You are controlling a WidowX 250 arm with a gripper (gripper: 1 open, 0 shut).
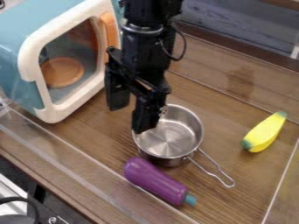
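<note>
My black gripper [132,101] hangs open over the left part of the steel pan [176,140], its lower finger near the pan's rim. The pan has its handle pointing to the lower right. A purple eggplant [156,181] lies in front of the pan, and a yellow banana [265,131] lies to its right.
A toy microwave [27,35] with an open front stands at the upper left, an orange disc inside. The wooden counter [233,105] is clear behind the banana. A dark object [17,208] is at the lower left edge.
</note>
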